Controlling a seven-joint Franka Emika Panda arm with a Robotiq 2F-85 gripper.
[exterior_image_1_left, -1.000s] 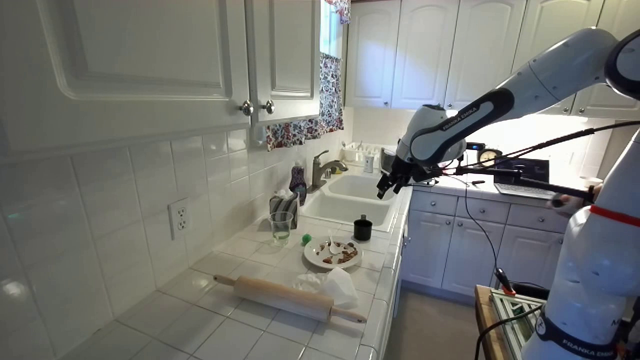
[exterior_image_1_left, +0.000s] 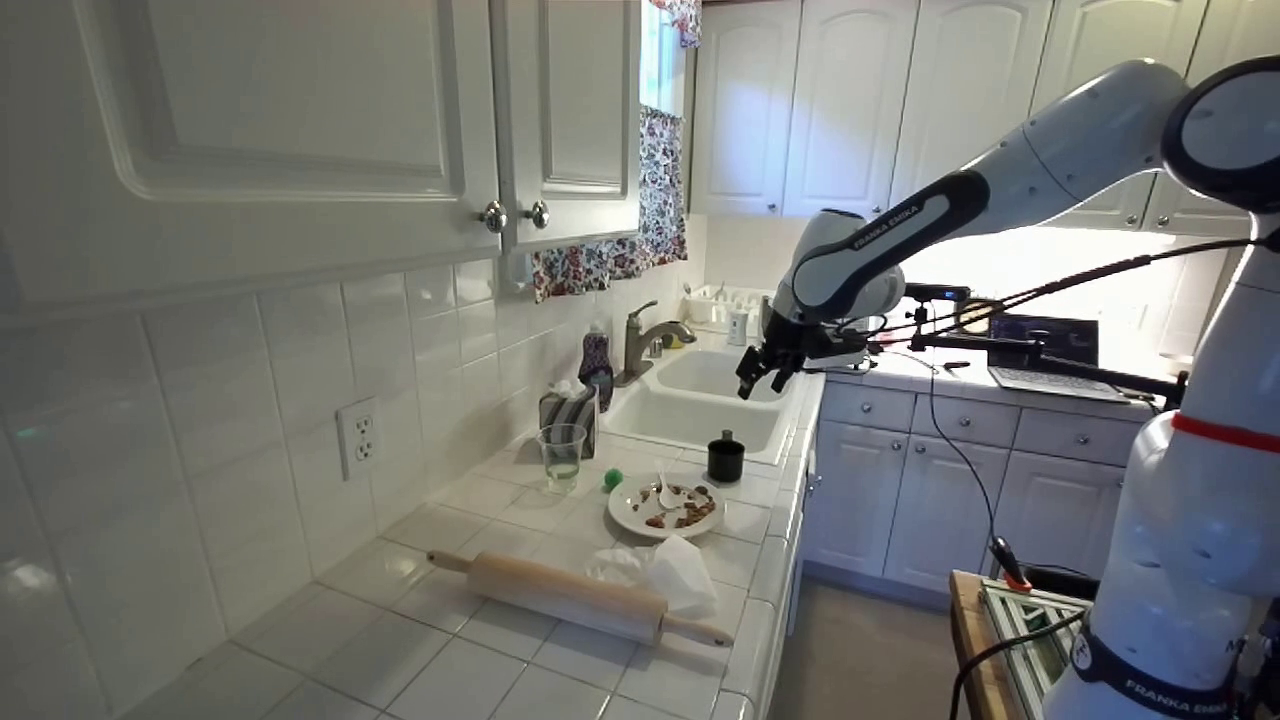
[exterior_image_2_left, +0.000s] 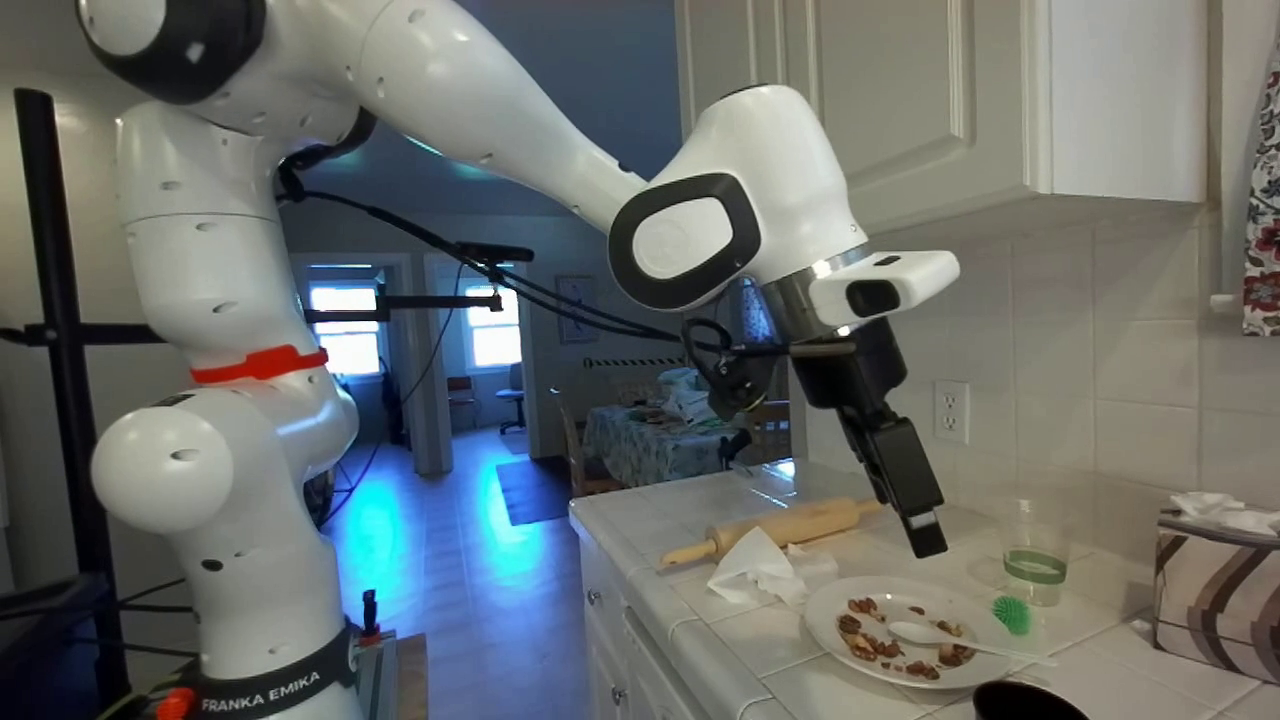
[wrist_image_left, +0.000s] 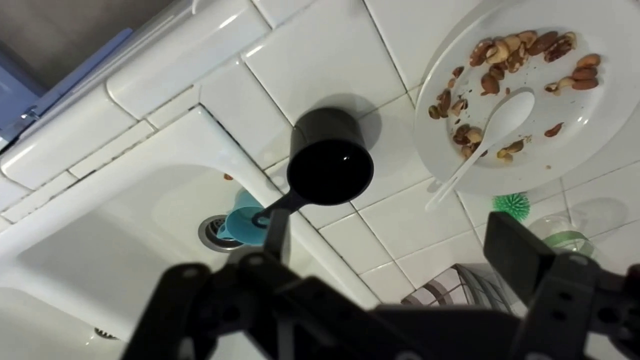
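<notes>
My gripper is open and empty, in the air above the counter and the near edge of the sink. Below it in the wrist view, a black measuring cup (wrist_image_left: 330, 171) stands on the tiles, its handle reaching over the sink rim. Beside the cup lies a white plate (exterior_image_2_left: 828, 618) with scattered nuts (wrist_image_left: 510, 54) and a white plastic spoon (wrist_image_left: 510, 114). Within the sink, a light blue cup (wrist_image_left: 243, 225) rests near the drain, partly hidden behind the black handle and a finger.
A green spiky ball (exterior_image_1_left: 613, 479), a clear cup (exterior_image_1_left: 561, 456) and a striped tissue box (exterior_image_1_left: 569, 422) are near the wall. Crumpled white paper (exterior_image_1_left: 680, 574) and a rolling pin (exterior_image_1_left: 564, 593) lie past the plate. The faucet (exterior_image_1_left: 648, 342) rises behind the sink (exterior_image_1_left: 696, 422).
The arm and gripper have moved a little to the left in exterior view 1. Objects on the counter look unmoved. A hand seen near the arm's base earlier is out of sight.
</notes>
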